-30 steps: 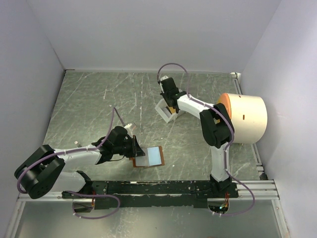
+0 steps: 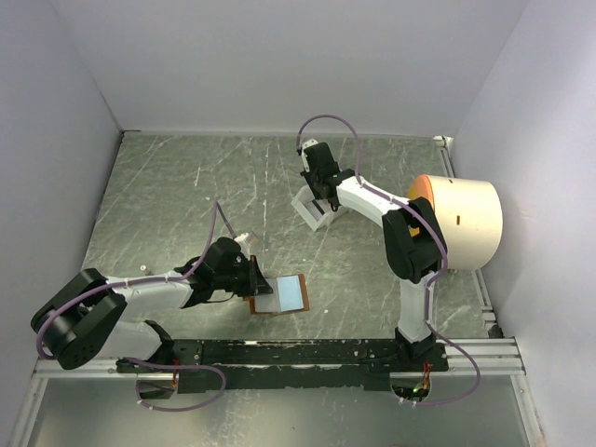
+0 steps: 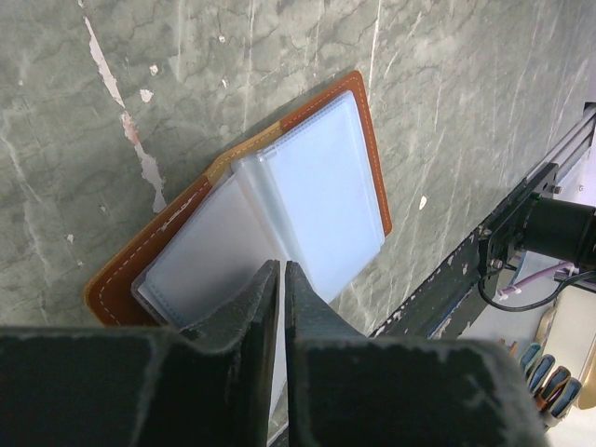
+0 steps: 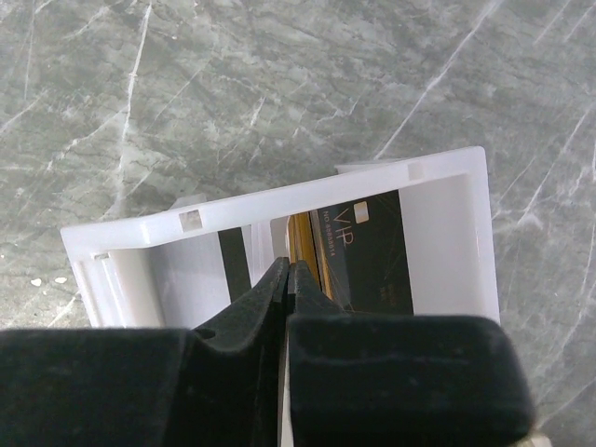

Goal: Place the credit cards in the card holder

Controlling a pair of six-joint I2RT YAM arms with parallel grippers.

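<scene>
The brown card holder (image 2: pixel 306 293) lies open near the table's front edge, its clear sleeves (image 3: pixel 321 177) facing up. My left gripper is over the sleeves, its fingertips parted by a narrow gap through which a pale sleeve shows. Farther back, a white box (image 4: pixel 317 194) contains the cards, a black VIP card (image 4: pixel 372 251) and gold-edged cards (image 4: pixel 305 244) among them. In the right wrist view, my right gripper is shut over the box beside the gold edges, nothing visible between its fingers. Its body hides the near part of the box.
A large cream cylinder (image 2: pixel 466 223) with an orange end stands at the right, close to my right arm. White walls bound the sides and back. Bare marble tabletop (image 2: pixel 168 205) spreads across the left and middle.
My right gripper has shifted slightly to the right over the box, and the orange patch seen there earlier is now hidden from above. The left arm has hardly moved.
</scene>
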